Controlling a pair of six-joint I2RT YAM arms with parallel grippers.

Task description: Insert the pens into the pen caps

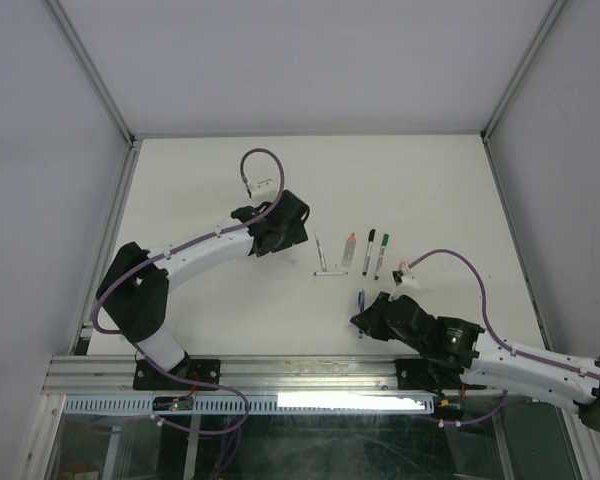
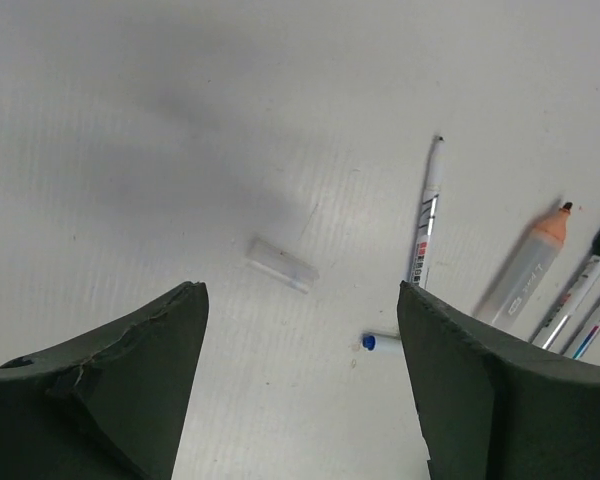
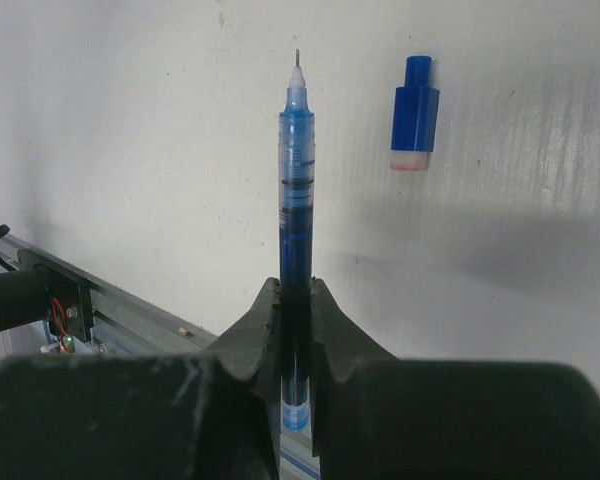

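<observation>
My right gripper (image 1: 362, 322) is shut on a blue pen (image 3: 296, 180), held lengthwise with its bare tip exposed; a blue cap (image 3: 414, 118) lies beside it on the table in the right wrist view. My left gripper is open above the table, left of the other pens, over a small translucent cap (image 2: 282, 267). A white pen (image 2: 428, 205), a short white piece with a blue end (image 2: 382, 342), an orange-tipped marker (image 2: 528, 260), a black-capped marker (image 2: 580, 290) and a green-capped marker (image 1: 381, 250) lie nearby.
The white table (image 1: 200, 175) is clear at the back and left. The metal rail (image 1: 250, 370) runs along the front edge, close to the right gripper. Walls bound the sides and back.
</observation>
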